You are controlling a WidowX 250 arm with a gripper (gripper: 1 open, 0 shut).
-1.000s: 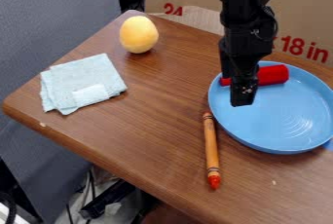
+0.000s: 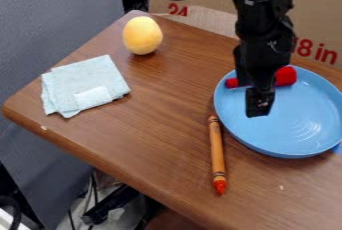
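Note:
The black gripper [image 2: 259,102] hangs over the left part of a blue plate [image 2: 294,124], pointing down; whether its fingers are open or shut is hard to tell. A red cylindrical object [image 2: 285,76] lies on the back of the plate, partly hidden behind the gripper. An orange crayon [image 2: 218,159] lies on the wooden table in front and left of the plate. A yellow egg-shaped object [image 2: 142,35] sits at the back left, and a folded pale cloth [image 2: 83,84] lies at the left.
The middle of the wooden table [image 2: 154,129] is clear. A cardboard box [image 2: 314,14] stands behind the table. The table's left edge drops to a grey area.
The gripper has shifted slightly to the right, staying over the plate. The objects on the table look unmoved.

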